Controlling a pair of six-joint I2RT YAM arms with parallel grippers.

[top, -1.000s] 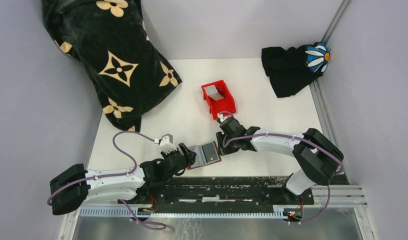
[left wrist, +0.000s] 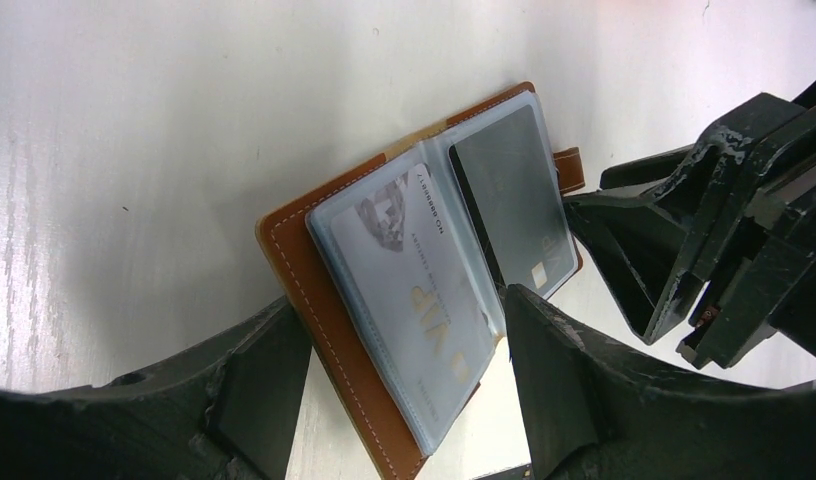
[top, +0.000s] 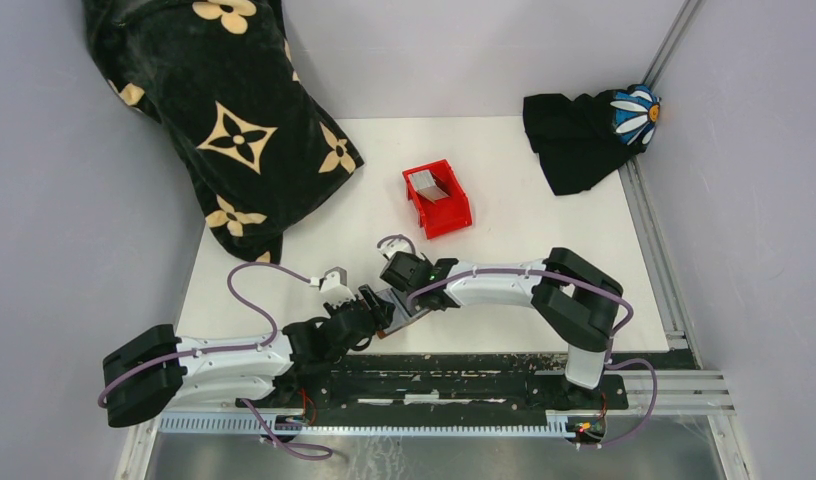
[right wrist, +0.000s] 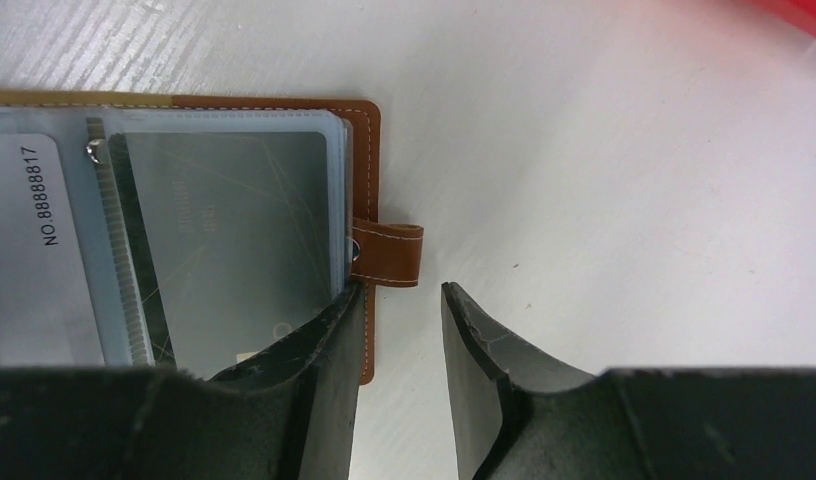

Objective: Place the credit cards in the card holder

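Observation:
The brown card holder lies spread on the table between my two arms. One clear sleeve holds a white card, the other a dark card. My left gripper is open above the holder's left part, fingers apart and not closed on it. At the opposite end my right gripper is open, one finger against or over the holder's right edge by the brown strap, the other off over bare table. Its arm partly hides the holder in the top view.
Farther back stands a red box with a pale block or stack inside. A black patterned cloth covers the back left, and a dark cloth lies at the back right. Bare table spreads right of the box.
My right gripper has moved left, from beside the holder's right end to over it. That end has shifted left and the holder has turned slightly. The left arm stays almost still.

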